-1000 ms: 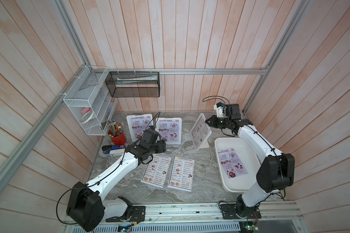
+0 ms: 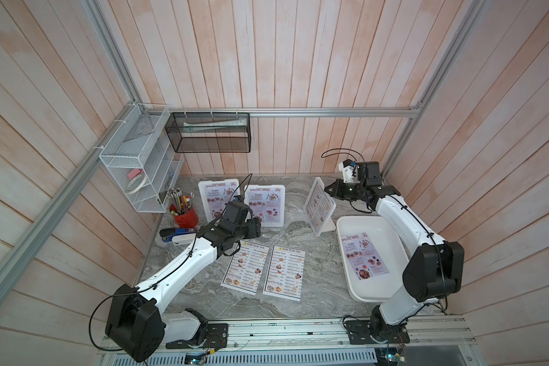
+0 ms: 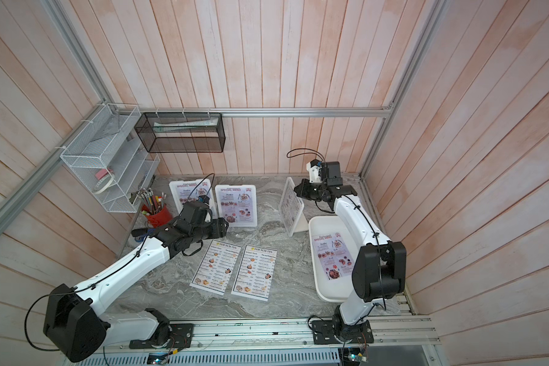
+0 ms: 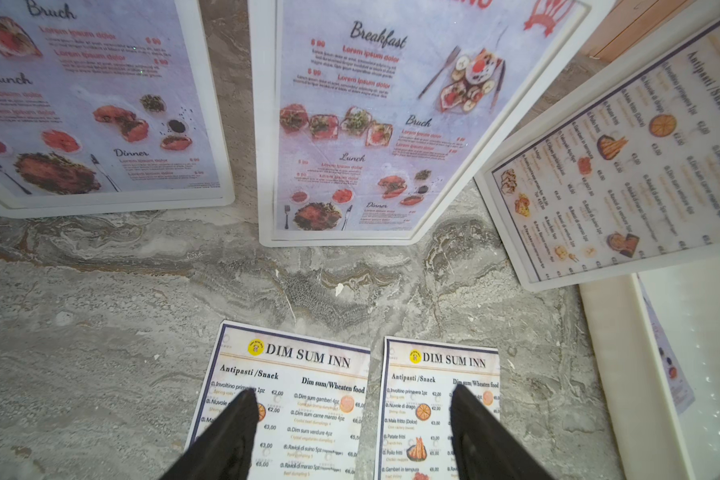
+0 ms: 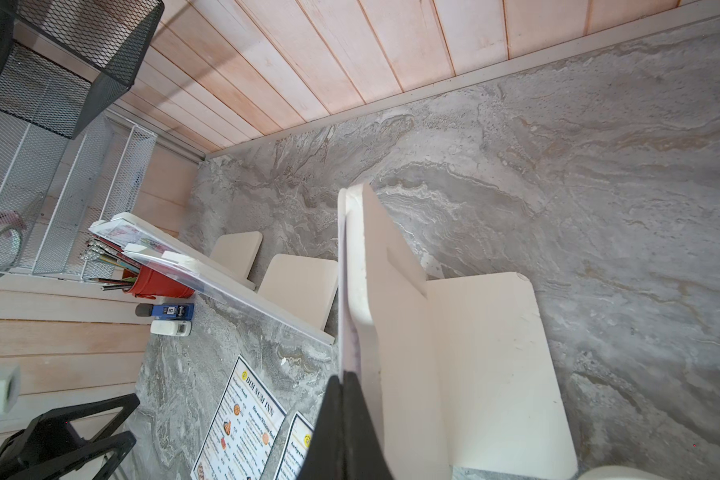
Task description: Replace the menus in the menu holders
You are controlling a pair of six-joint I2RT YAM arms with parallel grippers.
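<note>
My right gripper is shut at the edge of the rightmost menu holder (image 2: 319, 207), its fingertips meeting along the thin front panel. That holder stands angled and shows a Dim Sum Inn menu (image 4: 628, 152) in the left wrist view. Two other holders, the left one (image 2: 218, 198) and the middle one (image 4: 336, 120), stand at the back with purple Special Menu sheets. Flat on the table lie two Dim Sum Inn menus, one (image 2: 245, 267) beside the other (image 2: 284, 272). Over the table's left half, my left gripper is open with nothing between its fingers.
A white tray (image 2: 350, 291) on the right holds a loose purple menu (image 2: 364, 256). A red pen cup (image 2: 186, 219) and a wire shelf (image 2: 134, 158) are at the left; a black mesh basket (image 2: 208, 145) hangs at the back. The front of the table is clear except for the two flat menus and the tray.
The rightmost holder has shifted slightly right and turned a little, together with my right gripper, which moved right and slightly back. The left arm has barely moved.
</note>
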